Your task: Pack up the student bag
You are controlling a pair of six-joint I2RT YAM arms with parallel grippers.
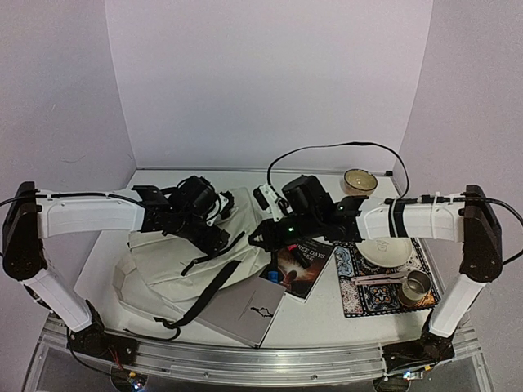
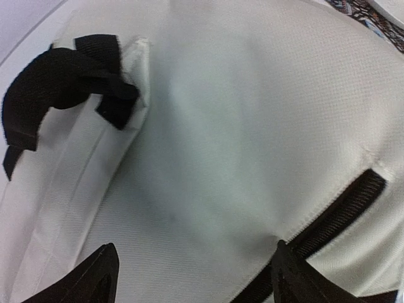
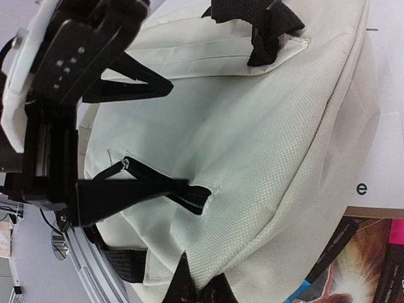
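The cream cloth bag (image 1: 180, 260) lies on the left half of the table, with black straps (image 1: 206, 296) and a black zipper (image 2: 341, 213). Just over its cloth, my left gripper has its fingers spread, nothing between them; the right wrist view also shows these spread fingers (image 3: 136, 194). At the bag's right edge, my right gripper pinches the cream fabric. A grey flat notebook or laptop (image 1: 245, 309) lies partly under the bag. Beside it is a dark book (image 1: 308, 271), partly covered by the right arm.
On the right, a patterned mat (image 1: 359, 304) carries a white plate (image 1: 386, 251), tongs (image 1: 377, 279) and a metal cup (image 1: 416, 285). A bowl (image 1: 359, 181) stands at the back right. Bare table shows in front of the book.
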